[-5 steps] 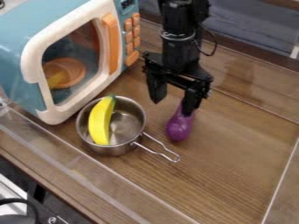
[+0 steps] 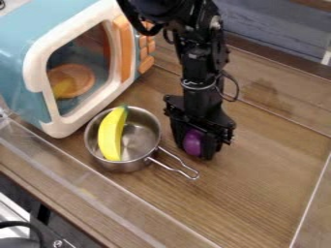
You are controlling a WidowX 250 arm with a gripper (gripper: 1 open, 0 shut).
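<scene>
My black gripper is down on the wooden counter, shut on a purple eggplant, which is mostly hidden behind the fingers. To its left a steel pot with a long handle holds a yellow banana.
A toy microwave in teal and white, its door opening showing an orange plate and something yellow, stands at the upper left. The counter is clear at the right and front right. A dark rim and cable lie at the lower left.
My gripper has come down onto the eggplant and shut on it, covering most of it. The pot, banana and microwave look unchanged.
</scene>
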